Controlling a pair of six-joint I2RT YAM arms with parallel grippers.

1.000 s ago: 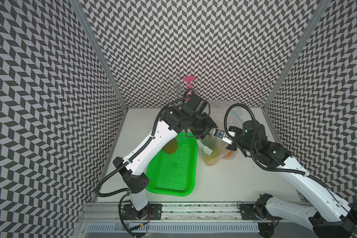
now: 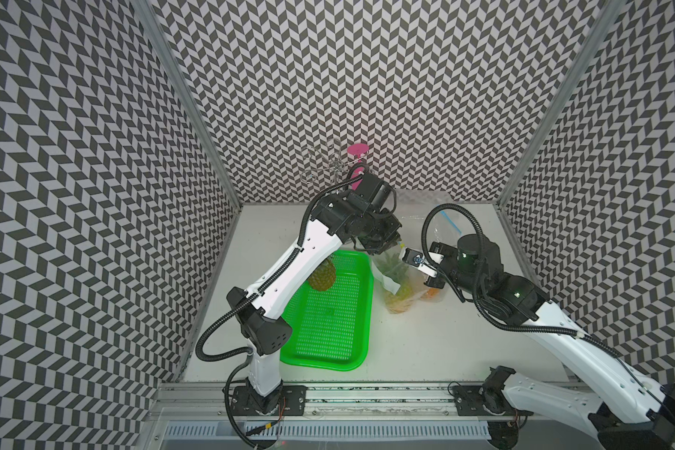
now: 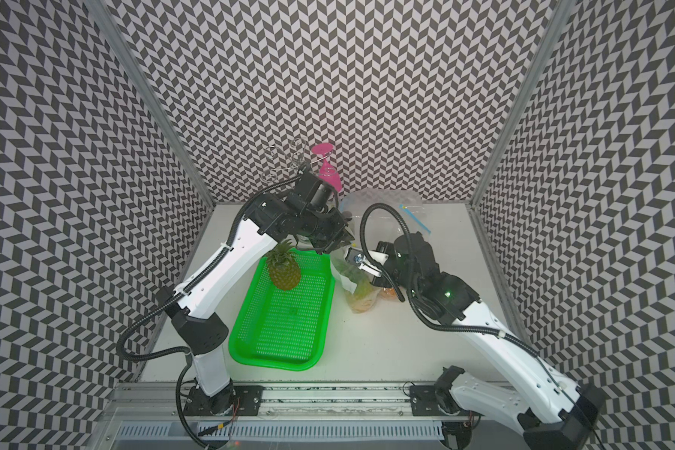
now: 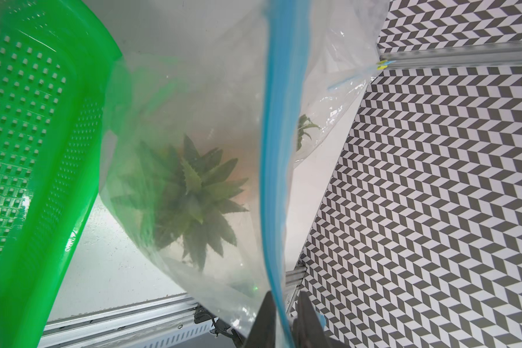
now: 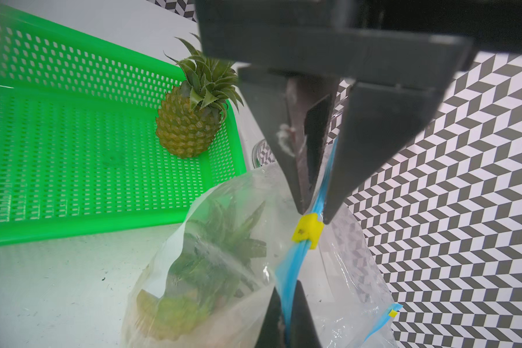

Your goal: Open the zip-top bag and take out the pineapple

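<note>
A clear zip bag (image 5: 174, 290) holding a leafy pineapple (image 4: 194, 191) stands right of the green basket (image 2: 330, 330). My right gripper is shut on the blue zip strip (image 5: 298, 255) near its yellow slider (image 5: 307, 230). My left gripper is at the zip in its wrist view; in the right wrist view its dark fingers stand part open around the strip just beside the slider. Another pineapple (image 3: 285, 273) stands in the basket.
More bagged fruit and another blue zip (image 2: 450, 221) lie at the back right. A pink object (image 3: 326, 172) and glassware are at the back. The table front right is clear.
My left gripper has risen and moved slightly back along the zip. The right arm has shifted slightly down in the top left view.
</note>
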